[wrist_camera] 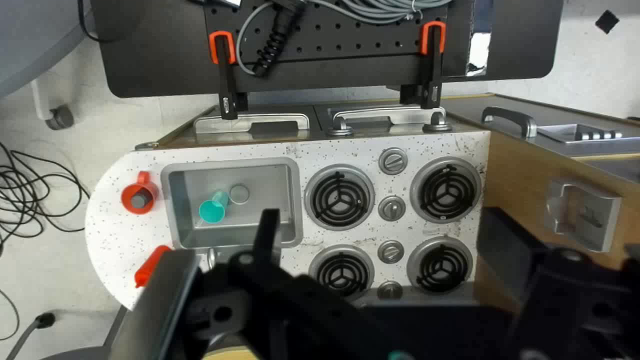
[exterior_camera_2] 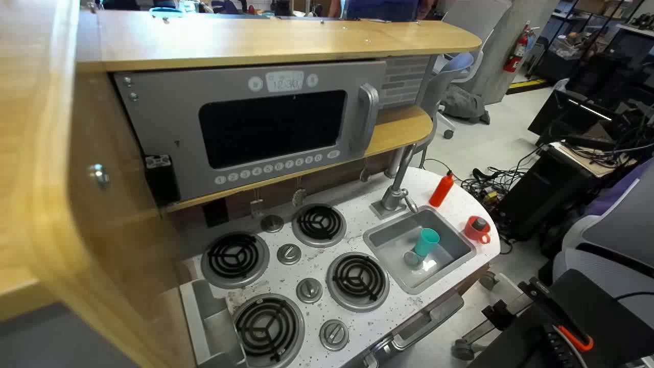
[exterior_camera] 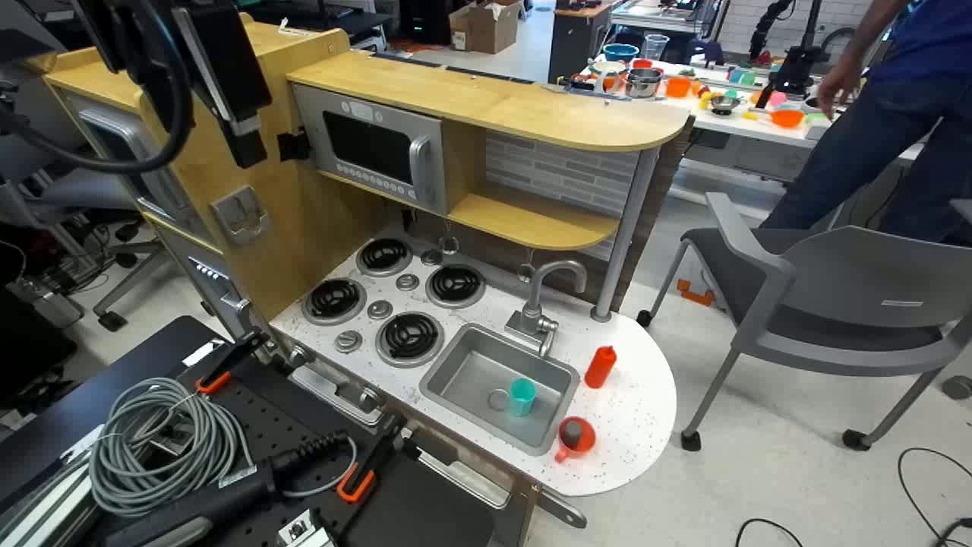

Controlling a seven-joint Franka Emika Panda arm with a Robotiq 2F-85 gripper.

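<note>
High over the toy kitchen's counter, my gripper is open in the wrist view, its dark fingers wide apart and nothing between them. Part of the arm (exterior_camera: 214, 68) shows at the upper left of exterior view 1. A teal cup (exterior_camera: 522, 396) rests in the grey sink (wrist_camera: 288, 204), with the round grey drain (wrist_camera: 238, 194) beside it. On the white counter next to the sink stands a red mug (wrist_camera: 131, 189) with a dark grey object (wrist_camera: 141, 198) inside. A red squeeze bottle (exterior_camera: 601, 366) stands upright near the faucet (exterior_camera: 538, 296).
Several black-coil burners (exterior_camera_2: 358, 279) and grey knobs occupy the counter beside the sink. The microwave (exterior_camera_2: 276, 132) and wooden shelf (exterior_camera_2: 398, 132) rise behind it, with a wooden side panel (wrist_camera: 528, 216) at one end. A black table (wrist_camera: 336, 78) carries coiled cable (exterior_camera: 173, 437) and clamps.
</note>
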